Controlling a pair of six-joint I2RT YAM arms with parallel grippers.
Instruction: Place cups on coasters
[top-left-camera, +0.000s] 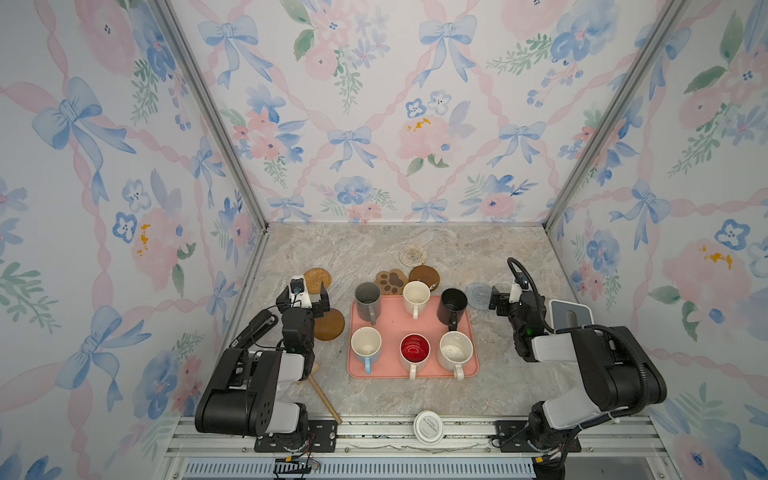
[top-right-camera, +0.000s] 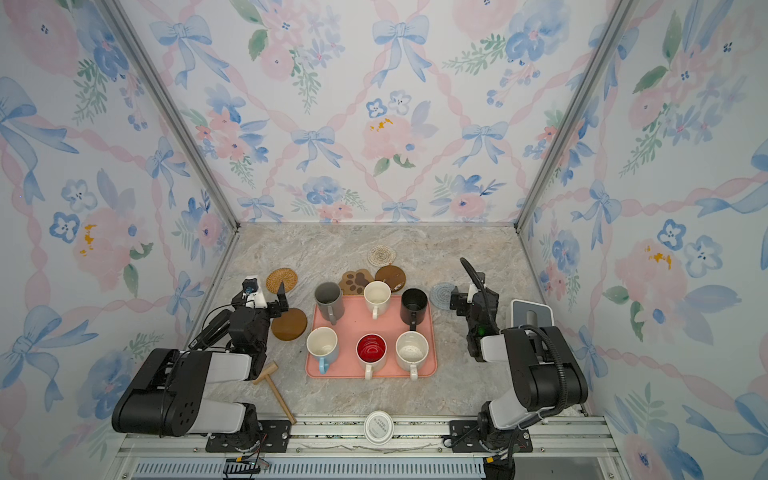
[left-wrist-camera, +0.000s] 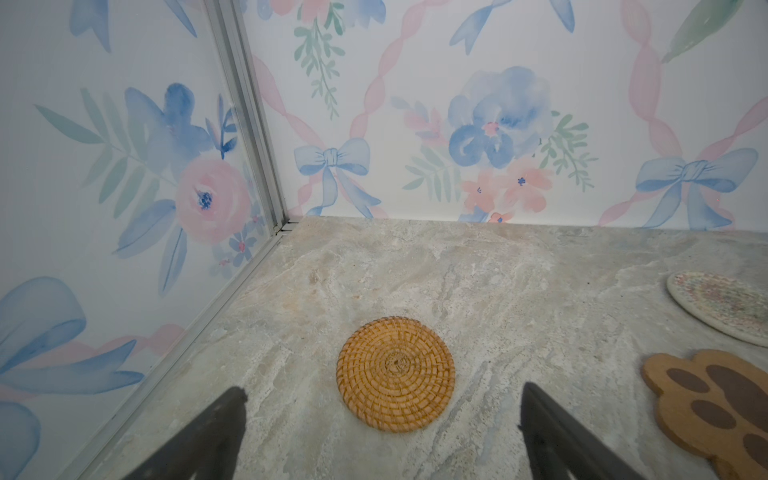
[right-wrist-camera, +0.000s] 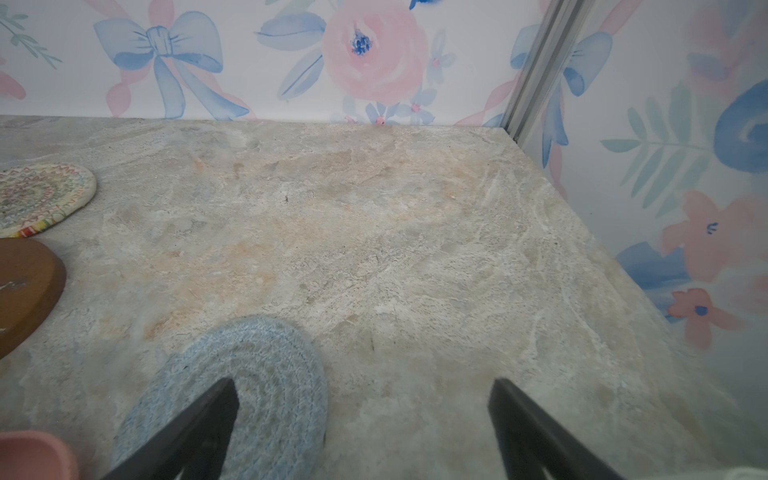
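Note:
Six mugs fill the pink tray (top-left-camera: 388, 313): grey (top-left-camera: 368, 294), cream (top-left-camera: 416, 293), black (top-left-camera: 453, 304), cream with blue handle (top-left-camera: 366, 342), red-lined (top-left-camera: 414, 349), white (top-left-camera: 455, 352). Coasters lie around it: woven (left-wrist-camera: 395, 373), paw (left-wrist-camera: 704, 404), round wood (top-left-camera: 424, 276), pale braided (left-wrist-camera: 718, 305), grey-blue (right-wrist-camera: 252, 360), and plain wood (top-left-camera: 329, 325). My left gripper (top-left-camera: 306, 296) hangs beside the tray's left, near the woven and plain wood coasters, open and empty. My right gripper (top-left-camera: 504, 294) is open and empty by the grey-blue coaster.
A wooden mallet (top-left-camera: 324, 398) lies at front left and a grey-white container (top-left-camera: 572, 314) at the right. Patterned walls surround the table, whose back area is mostly clear.

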